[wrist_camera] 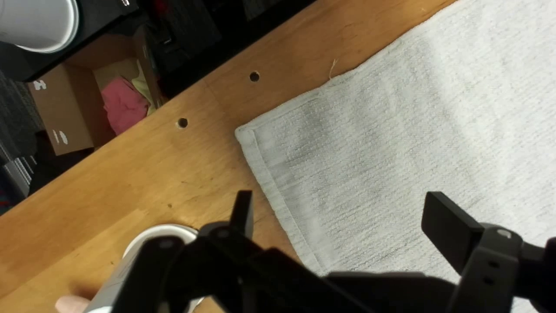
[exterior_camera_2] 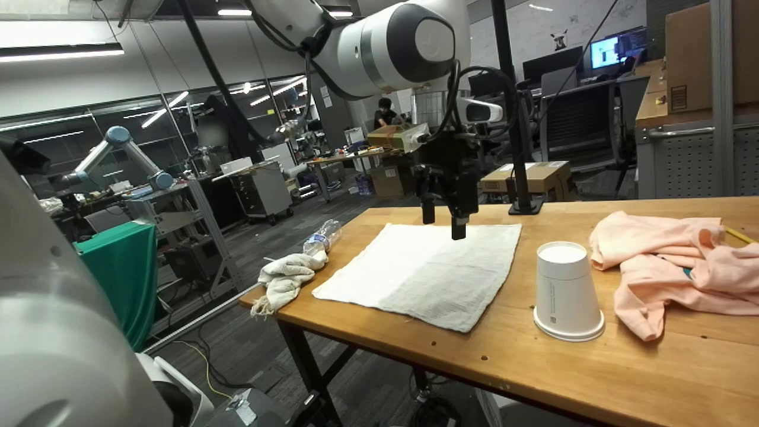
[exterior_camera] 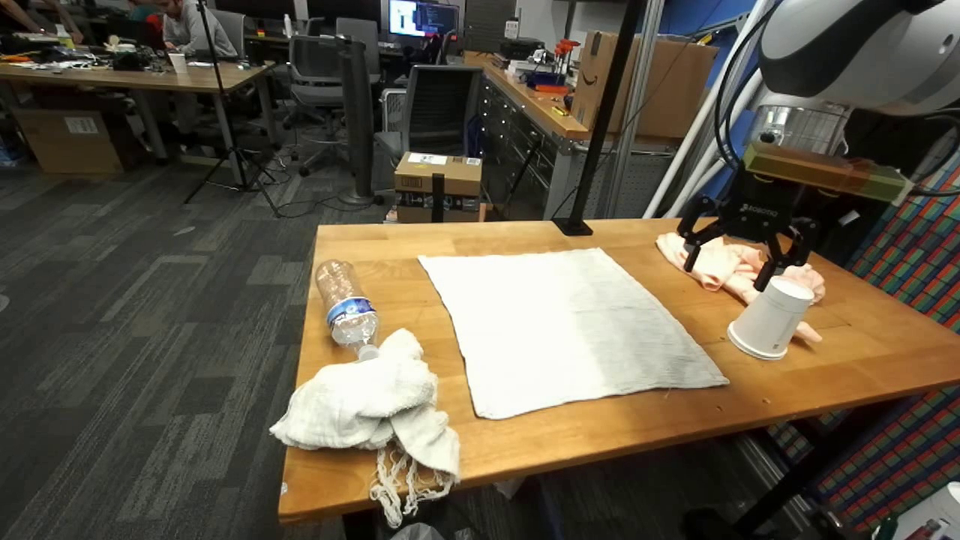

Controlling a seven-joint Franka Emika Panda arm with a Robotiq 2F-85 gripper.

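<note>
My gripper (exterior_camera: 727, 274) hangs above the table with its fingers wide open and nothing between them. In the wrist view, its fingers (wrist_camera: 449, 229) stand over the near corner area of a white cloth (wrist_camera: 365, 172), which lies flat on the wood. A white cup (exterior_camera_2: 565, 295) sits upside down on the table beside the cloth; in the wrist view the gripper partly covers it. A crumpled peach cloth (exterior_camera_2: 658, 263) lies past the cup. On the far side, a clear plastic bottle (exterior_camera: 346, 306) rests on its side, its cap touching a bunched, fringed cream cloth (exterior_camera: 369, 396).
The wooden table (exterior_camera: 504, 459) has bare strips around the flat cloth. A black post (exterior_camera: 589, 144) rises from its back edge. Below the front edge, an open cardboard box (wrist_camera: 78, 101) holds pink and yellow cloth.
</note>
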